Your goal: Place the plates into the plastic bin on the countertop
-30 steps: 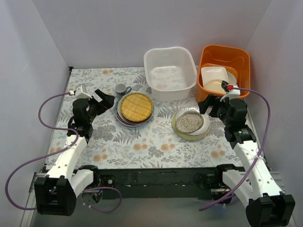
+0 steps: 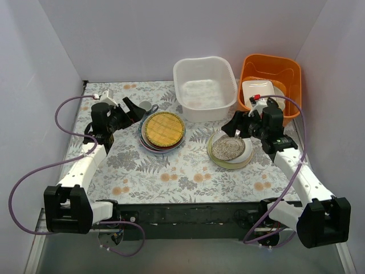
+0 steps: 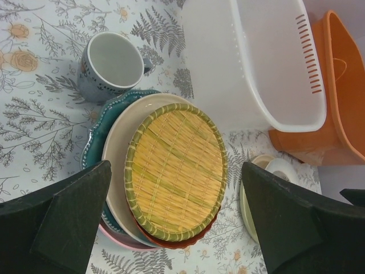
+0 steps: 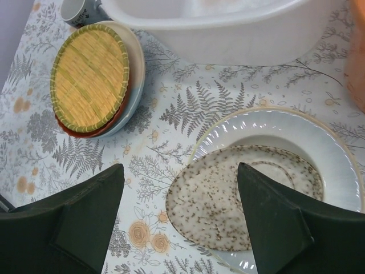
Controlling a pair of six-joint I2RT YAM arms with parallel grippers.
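Note:
A speckled brown plate lies tilted on a white plate on the right side of the counter. Over that stack, my right gripper has its fingers apart with nothing between them. Left of centre sits a second stack: a woven yellow tray tops a cream plate and a teal scalloped plate. Up and left of this stack, my left gripper is open and empty. The white plastic bin stands at the back, its visible floor bare.
An orange bin holding white dishes stands at the back right. A grey mug is right behind the left stack. Between the two stacks, the patterned countertop is clear.
Plates and bins have stayed put.

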